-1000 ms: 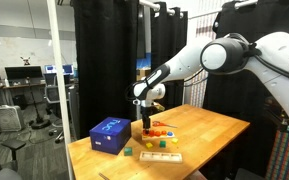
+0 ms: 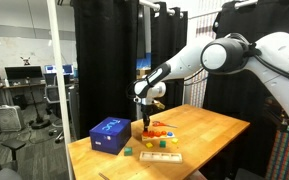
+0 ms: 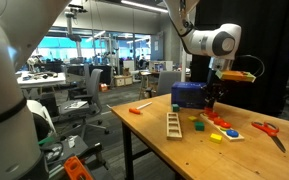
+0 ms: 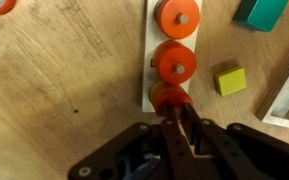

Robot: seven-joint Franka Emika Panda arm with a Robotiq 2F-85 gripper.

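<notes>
A pale board (image 4: 152, 50) carries a row of red-orange discs, each with a small grey knob where its top shows. The far disc (image 4: 177, 16) and the middle disc (image 4: 174, 62) stand free. Over the near disc (image 4: 167, 96), at the board's end, my gripper points down, its fingertips close together at the knob and hiding it. It looks shut on that disc's knob, the disc still at the board. In exterior view 1 the gripper (image 2: 145, 128) is low at the left end of the row; a blue disc (image 3: 232, 133) lies along the board.
A blue box (image 2: 112, 135) stands left of the board. In front are an empty compartment tray (image 2: 161, 157), green blocks (image 4: 260, 12) and yellow blocks (image 4: 229, 81). Red-handled scissors (image 3: 265, 128) lie beyond. The table's right side (image 2: 209, 128) is clear.
</notes>
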